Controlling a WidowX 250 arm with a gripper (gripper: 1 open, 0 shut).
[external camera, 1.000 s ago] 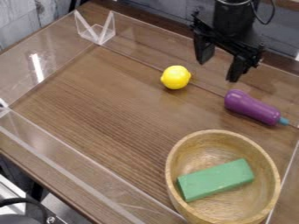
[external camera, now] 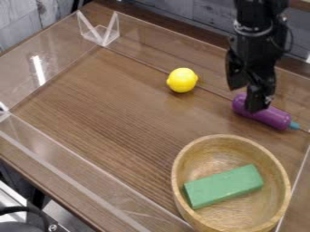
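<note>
My black gripper (external camera: 248, 77) hangs open at the upper right, its fingers pointing down just above a purple elongated object (external camera: 264, 112) with a teal tip, lying on the wooden table. Whether the fingertips touch it I cannot tell. A yellow lemon-like object (external camera: 182, 80) lies to the left of the gripper.
A beige bowl (external camera: 198, 208) at the lower right holds a green block (external camera: 224, 186). A clear plastic holder (external camera: 97, 27) stands at the back left. The table's middle and left are clear.
My gripper has moved forward and down toward the purple object and turned. The objects on the table look unmoved.
</note>
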